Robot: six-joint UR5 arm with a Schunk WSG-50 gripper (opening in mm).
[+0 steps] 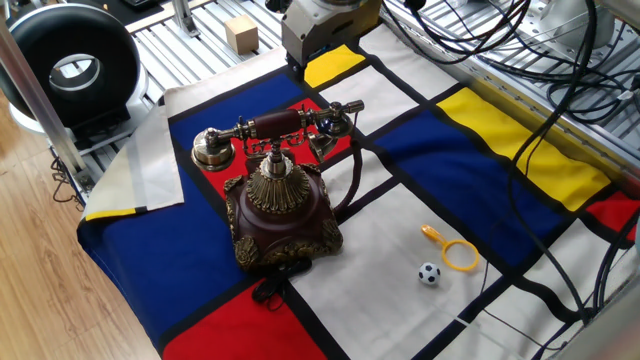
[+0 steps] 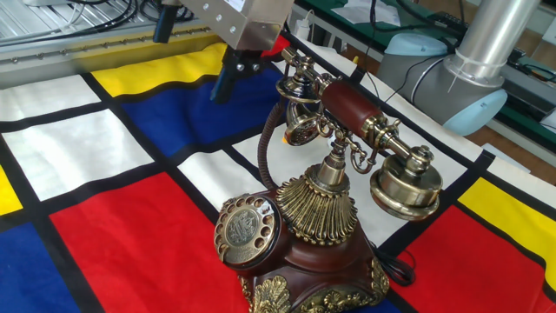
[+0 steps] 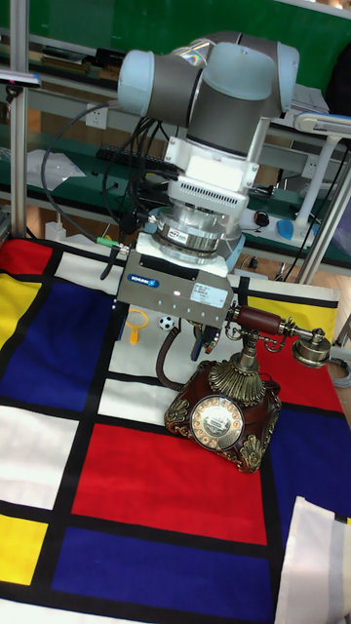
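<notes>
An antique-style telephone in dark red and brass stands upright on the patterned cloth, its handset resting across the cradle. Its rotary dial faces the third exterior view. My gripper hangs beside the phone, near the mouthpiece end of the handset, and is apart from it. Two dark fingers show well separated in the second exterior view, with nothing between them. Only one finger is clear in the first exterior view; the gripper body hides the other.
A small football and a yellow ring-shaped toy with a handle lie on the cloth. A wooden block sits on the slatted metal surface. Dark cables hang at the right. A cloth corner is folded over.
</notes>
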